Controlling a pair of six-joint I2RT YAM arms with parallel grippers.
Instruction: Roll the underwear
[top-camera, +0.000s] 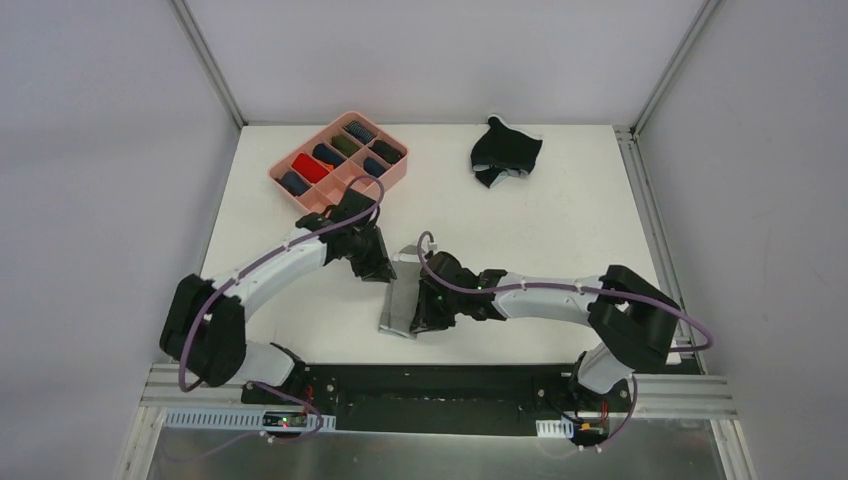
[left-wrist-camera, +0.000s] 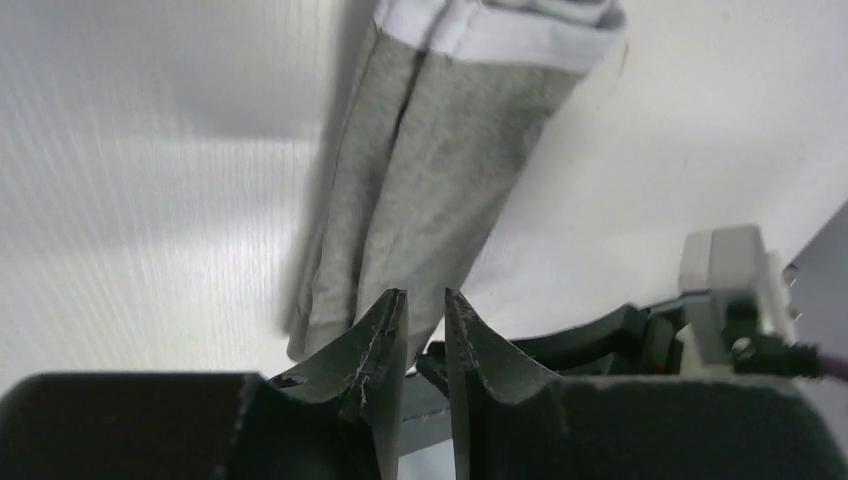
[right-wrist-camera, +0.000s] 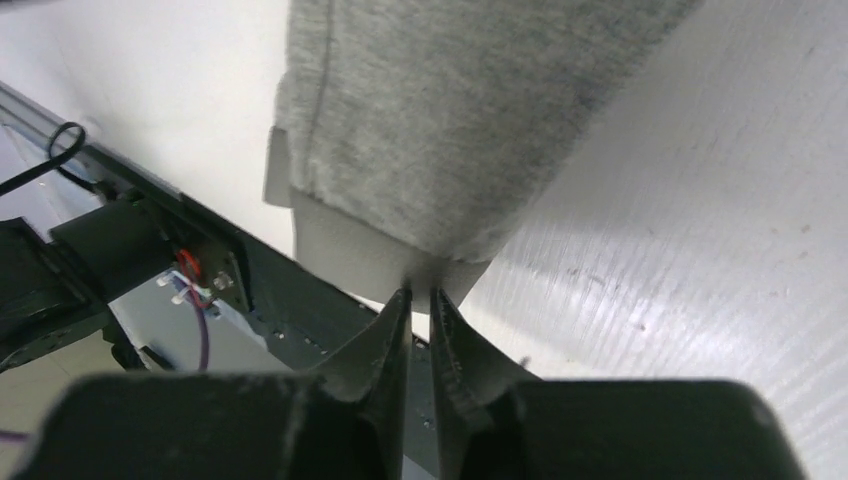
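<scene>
Grey underwear (top-camera: 400, 295), folded lengthwise into a strip with a pale band at its far end, lies on the white table between my arms. My left gripper (top-camera: 382, 272) is above its left side; in the left wrist view its fingertips (left-wrist-camera: 425, 298) show a narrow gap over the cloth (left-wrist-camera: 460, 160). My right gripper (top-camera: 425, 325) is down at the near end of the strip. In the right wrist view its fingertips (right-wrist-camera: 422, 300) are slightly apart at the folded near edge of the grey fabric (right-wrist-camera: 450, 130); whether cloth is between them is unclear.
A pink divided box (top-camera: 345, 180) with rolled pieces sits at the back left. A dark garment (top-camera: 505, 150) lies at the back right. The table (top-camera: 570, 220) is clear to the right. The table's front edge is close below the underwear.
</scene>
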